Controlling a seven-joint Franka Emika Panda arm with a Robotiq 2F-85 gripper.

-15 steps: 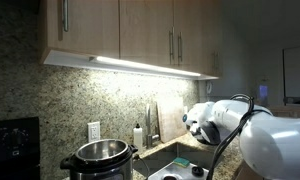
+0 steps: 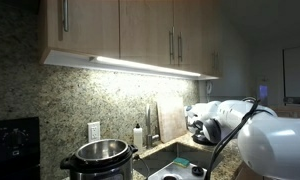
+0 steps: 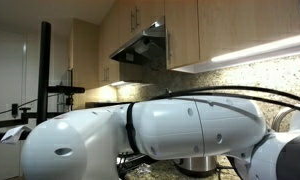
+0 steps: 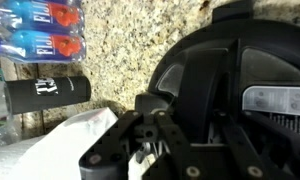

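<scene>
A round black appliance or lid (image 4: 260, 65) fills the right of the wrist view, with a dark raised bar (image 4: 205, 85) across it and a grey slotted panel. At the lower edge, right up against this bar, is my gripper. Its fingers look shut, and nothing can be made out between the dark fingers. Whether they touch the bar cannot be told. In exterior view 1 the gripper end (image 2: 195, 124) is small, over the counter beyond the sink. Exterior view 2 shows mostly the white arm (image 3: 195, 128), which hides the work area.
Fiji water bottles (image 4: 45, 45), a black cylinder (image 4: 48, 93) and a white bag or cloth (image 4: 65, 145) lie left of the appliance. Elsewhere are the sink (image 2: 162, 160), a faucet (image 2: 149, 125), a soap bottle (image 2: 138, 135) and a steel pot (image 2: 102, 155). Cabinets (image 2: 145, 30) hang above.
The gripper end of the arm has shifted slightly over the far counter, with its pose a little different. Pot, sink and faucet stay where they were.
</scene>
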